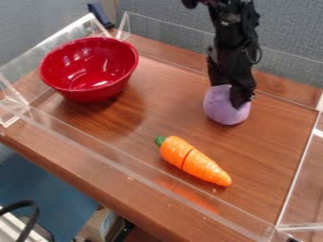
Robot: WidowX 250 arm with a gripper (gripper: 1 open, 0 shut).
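The black gripper reaches down from the top onto a round purple object on the right side of the wooden surface. Its fingers are at the upper part of that object; whether they are closed on it is hard to see. An orange toy carrot with a green top lies toward the front. A red bowl sits at the back left.
Clear low walls enclose the wooden surface. Its middle, between bowl, carrot and purple object, is free. Cables and hardware show beyond the front left edge.
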